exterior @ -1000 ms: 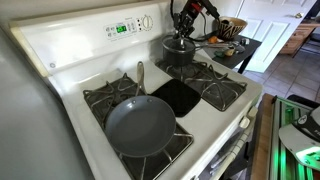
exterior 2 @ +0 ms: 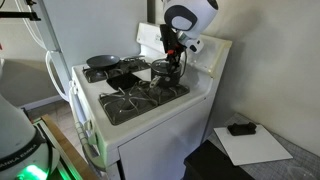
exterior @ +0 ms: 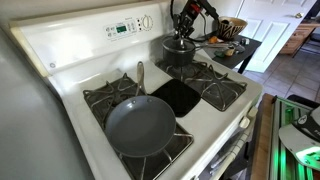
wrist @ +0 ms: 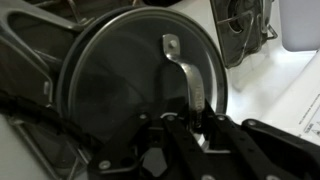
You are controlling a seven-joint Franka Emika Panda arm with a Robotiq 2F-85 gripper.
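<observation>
A dark pot (exterior: 179, 54) stands on a back burner of the white stove, and in exterior view 2 the same pot (exterior 2: 163, 69) is partly behind the gripper. Its glass lid (wrist: 125, 75) fills much of the wrist view, with a curved metal handle (wrist: 187, 72) across it. Right above the lid, my gripper is shut, its fingertips at the near end of that handle. Whether the handle is between the fingers I cannot tell.
A grey frying pan (exterior: 140, 125) sits on the front-left burner in exterior view 1. Beside it a black griddle plate (exterior: 179, 96) covers the stove's middle. The right front grate (exterior: 220, 90) is bare. A wooden bowl (exterior: 232, 27) stands on the counter beyond.
</observation>
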